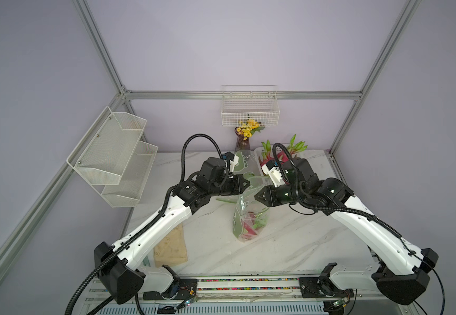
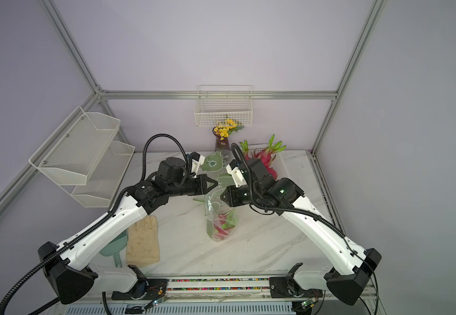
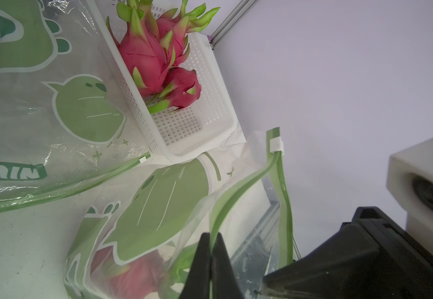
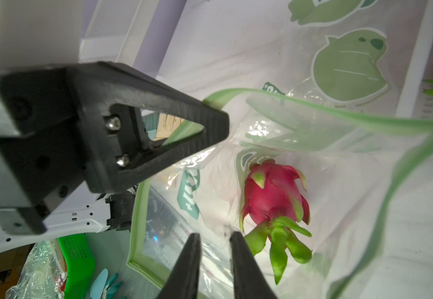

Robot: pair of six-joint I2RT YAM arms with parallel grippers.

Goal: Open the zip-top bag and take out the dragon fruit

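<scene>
A clear zip top bag (image 1: 237, 231) with green prints stands on the table between my arms, its mouth spread wide in the right wrist view. Inside lies one pink dragon fruit (image 4: 271, 194), its green leaves toward my right gripper. My left gripper is shut on the bag's green-edged rim, which runs between its fingertips. On the opposite side, my right gripper is at the bag's mouth with its fingers parted. Nothing sits between them; the fruit is beyond the tips. The overhead views show both grippers facing each other above the bag.
Behind stands a white basket (image 3: 132, 94) with several dragon fruits. Another printed zip bag (image 3: 89, 107) lies flat beside it. A flower vase (image 1: 242, 141) is at the back; gloves (image 2: 143, 241) and a green dustpan (image 2: 114, 244) lie front left. The front right table is clear.
</scene>
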